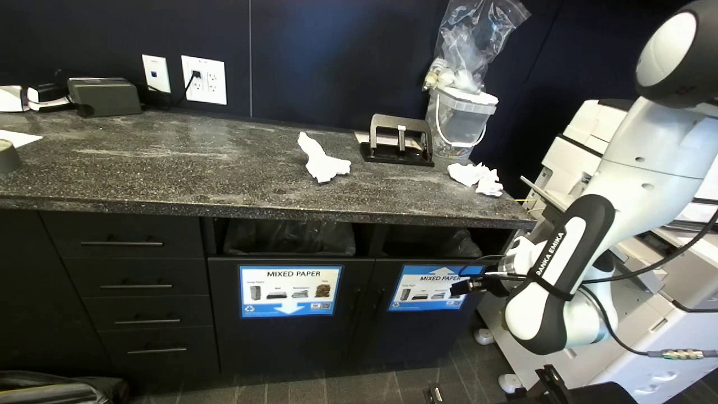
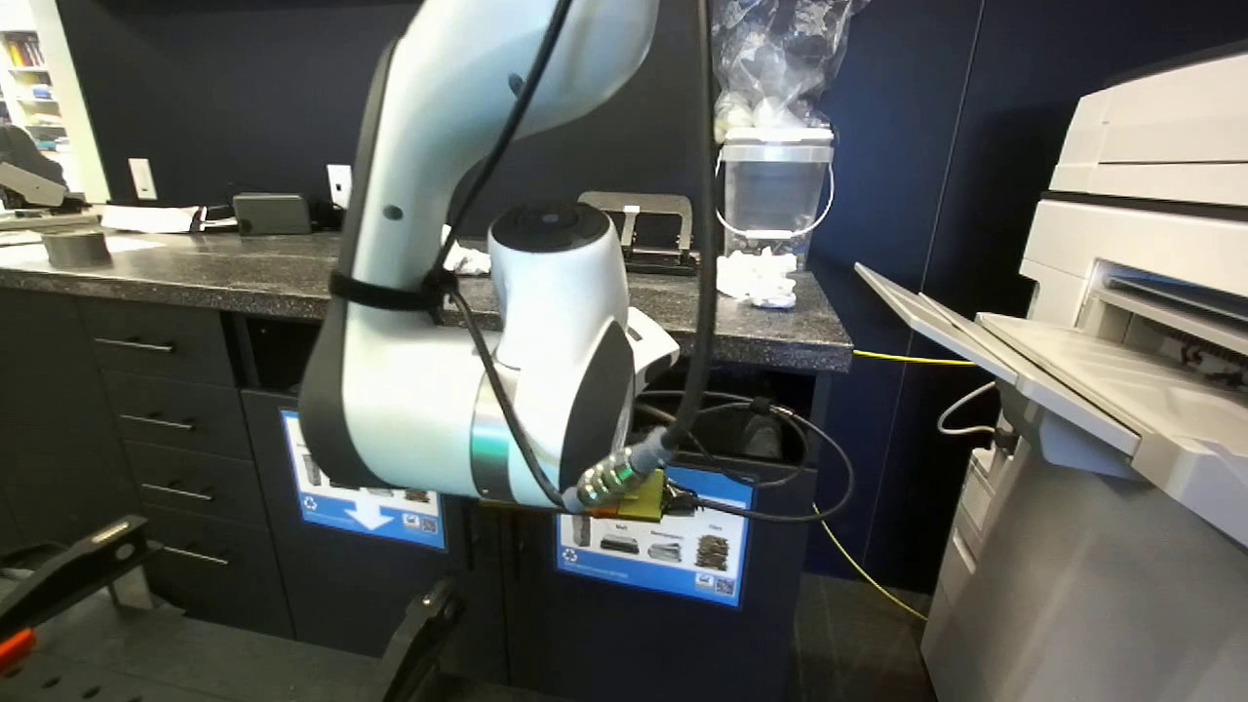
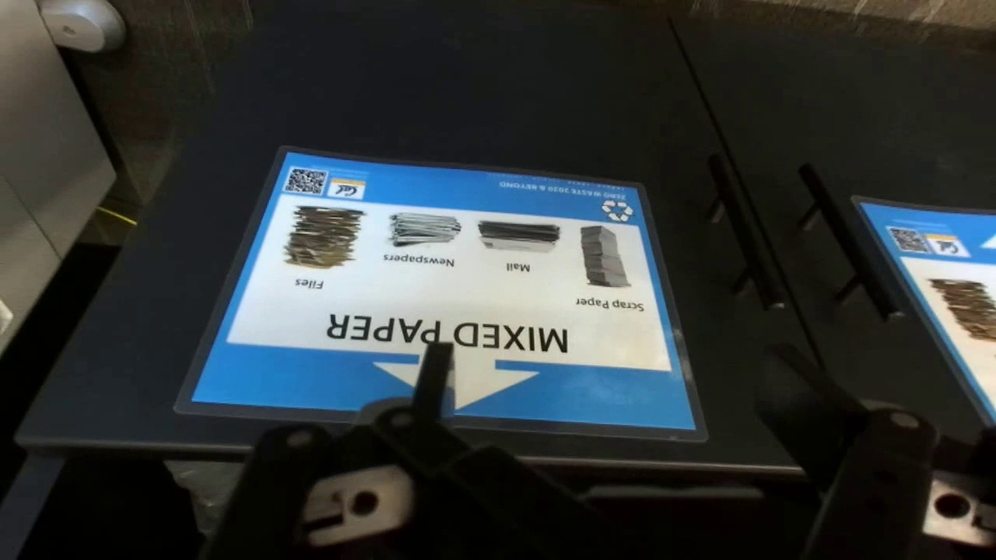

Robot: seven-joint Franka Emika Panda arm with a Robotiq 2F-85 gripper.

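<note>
In the wrist view my gripper stands open, its dark fingers (image 3: 432, 381) wide apart and nothing between them. It faces the right-hand bin cabinet, whose MIXED PAPER sign (image 3: 448, 299) appears upside down there. A crumpled white paper (image 1: 323, 160) lies on the speckled dark counter (image 1: 188, 158). Another white crumpled heap (image 1: 476, 178) rests near the counter's right end, in front of the clear bucket. Below the counter are two bin openings, the left one (image 1: 289, 237) lined with a dark bag. My arm partly hides the right opening in exterior view 2.
A black hole punch (image 1: 398, 142) and a clear bucket (image 1: 459, 124) with a plastic bag on top stand at the counter's back right. A large printer (image 2: 1123, 234) with a tray jutting out flanks the arm. Cabinet handles (image 3: 747, 233) protrude from the doors.
</note>
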